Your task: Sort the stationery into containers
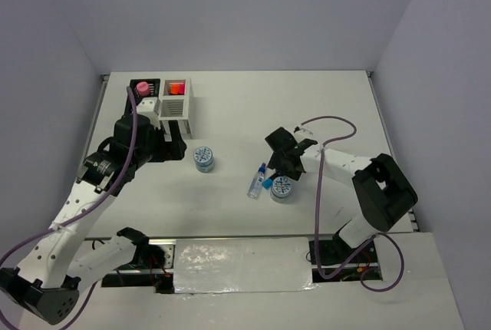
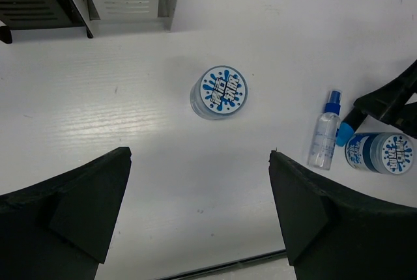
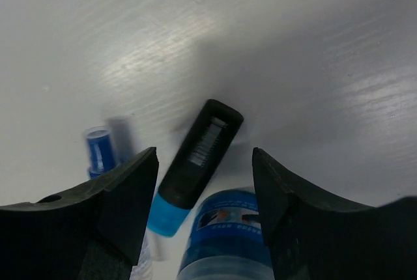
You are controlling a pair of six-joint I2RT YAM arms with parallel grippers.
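A black marker with a blue cap point(image 3: 202, 153) lies on the table, between the spread fingers of my right gripper, not gripped. Left of it is a clear spray bottle with a blue top point(image 1: 257, 181), lying flat. On the marker's other side is a jar with a blue-splashed lid point(image 1: 281, 188). A second such jar point(image 2: 222, 91) stands alone, ahead of my left gripper, which is open and empty. At the back left are a white container point(image 1: 178, 107) and a black container point(image 2: 39, 6).
A pink item point(image 1: 143, 88) shows in the black container and a red-orange item point(image 1: 177, 89) in the white one. The table's back right is clear.
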